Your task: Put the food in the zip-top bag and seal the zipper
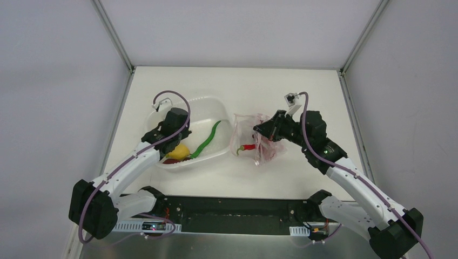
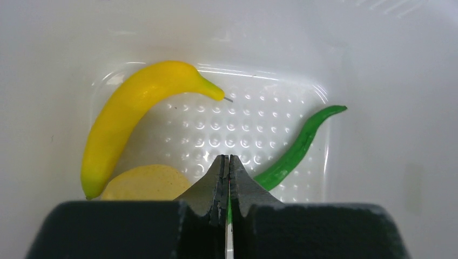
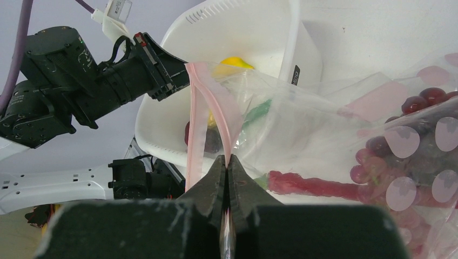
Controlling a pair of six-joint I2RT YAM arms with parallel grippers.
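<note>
The white bin (image 1: 210, 108) holds a banana (image 2: 124, 118), a lemon (image 1: 178, 151), a green chili (image 1: 206, 141) and a dark red item (image 1: 174, 161). My left gripper hangs over the bin, shut, nothing visible between its fingers. My right gripper is shut on the pink-zippered edge of the clear bag (image 3: 302, 124), which lies right of the bin with red grapes (image 3: 378, 154) and a red chili (image 3: 313, 184) inside.
The white table (image 1: 281, 181) is clear along the back and right of the bag. Walls enclose the back and both sides. The left arm reaches over the bin's near-left part.
</note>
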